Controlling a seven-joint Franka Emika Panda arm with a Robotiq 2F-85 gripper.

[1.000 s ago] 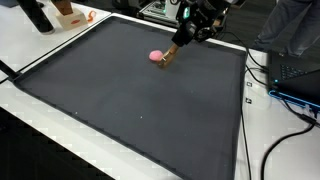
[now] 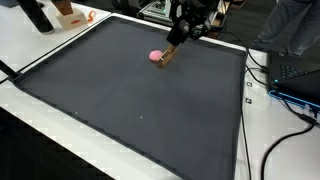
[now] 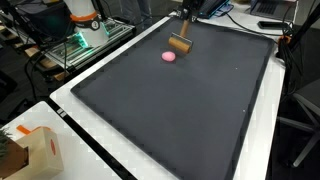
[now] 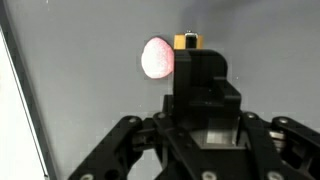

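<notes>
Low over the far part of the dark board, my gripper (image 3: 184, 35) is shut on an orange-brown piece (image 3: 180, 44), which looks like a short cylinder lying crosswise at the fingertips. In exterior view 1 the brown piece (image 2: 166, 57) hangs below the black hand. The wrist view shows only a small orange part (image 4: 181, 42) past the black gripper body; the rest is hidden. A pink round piece (image 3: 168, 56) lies on the board close beside it, seemingly apart. In the wrist view the pink piece (image 4: 157, 58) sits left of the fingertips.
The dark board (image 2: 110, 90) is otherwise bare, with wide free room towards its near side. Black cables (image 2: 275, 140) run along the right side. Orange and brown items (image 2: 68, 15) stand off the board at the far left.
The hand and the brown piece have shifted only slightly beside the pink piece. The arm's upper part stands a little differently. The pink piece has stayed in place.
</notes>
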